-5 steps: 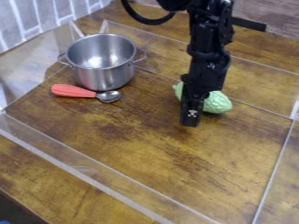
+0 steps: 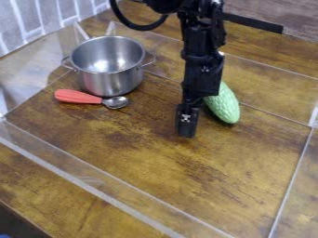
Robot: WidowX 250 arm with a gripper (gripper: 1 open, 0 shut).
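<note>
My black gripper reaches down over the wooden table, just left of a green, textured oblong object that looks like a vegetable and lies partly behind the arm. I cannot tell how far apart the fingers are or whether they touch it. A steel pot with two handles stands at the upper left. A spoon with a red handle lies just below the pot, its bowl toward the right.
The front and right of the table are clear. A clear edge or panel runs along the left side, and the table's back area behind the arm is mostly bare.
My gripper has shifted left from over the green object. That object has changed its orientation, now lying lengthwise front to back, with more of it showing. The pot and spoon are unmoved.
</note>
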